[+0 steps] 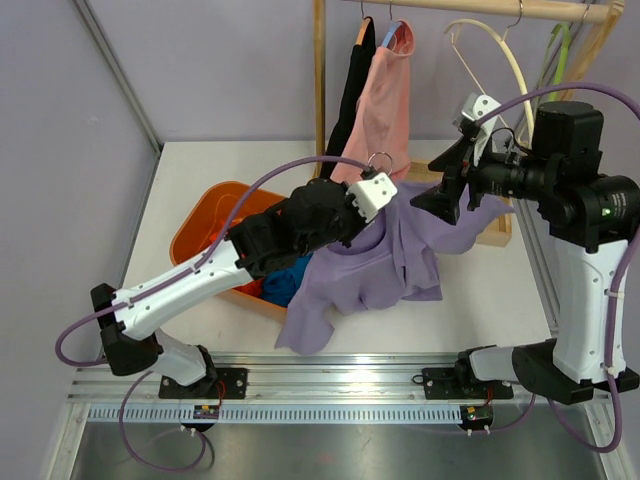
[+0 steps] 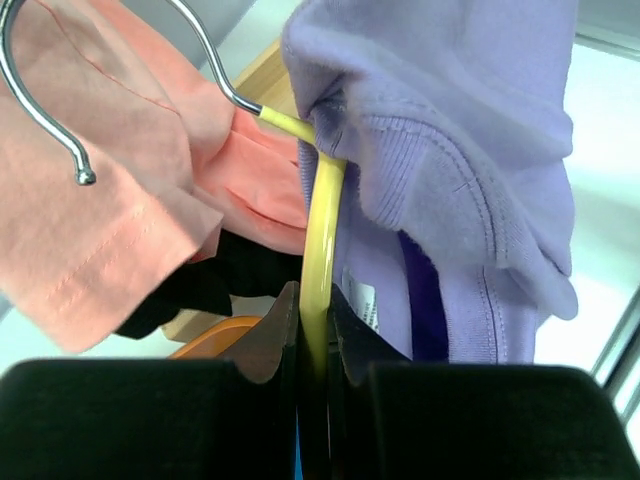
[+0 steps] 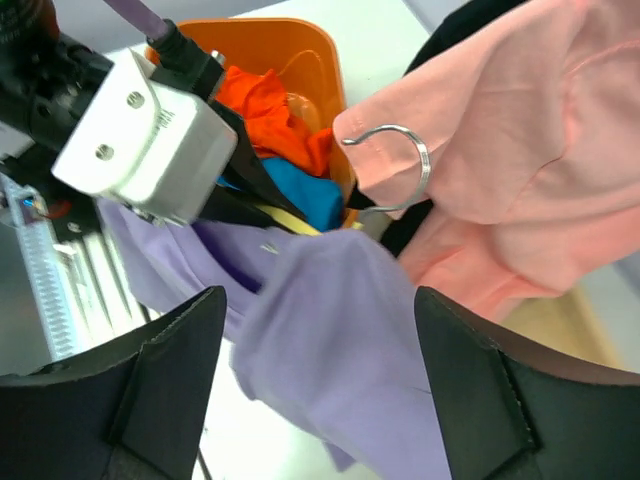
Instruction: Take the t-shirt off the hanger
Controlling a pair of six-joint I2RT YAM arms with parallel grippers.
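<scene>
A lavender t-shirt (image 1: 370, 270) hangs draped between the arms over a yellow hanger (image 2: 320, 230) with a silver hook (image 3: 415, 150). In the left wrist view my left gripper is shut on the hanger's yellow arm, the shirt bunched beside it and over part of the hanger. My right gripper (image 1: 450, 195) is open above the shirt's right part; in the right wrist view lavender cloth lies below and between its spread fingers, apparently not held.
An orange bin (image 1: 205, 215) with red and blue clothes stands at the left. Black and pink (image 1: 375, 110) garments and empty hangers hang from a wooden rack (image 1: 320, 60) at the back. A wooden box sits behind the shirt at right.
</scene>
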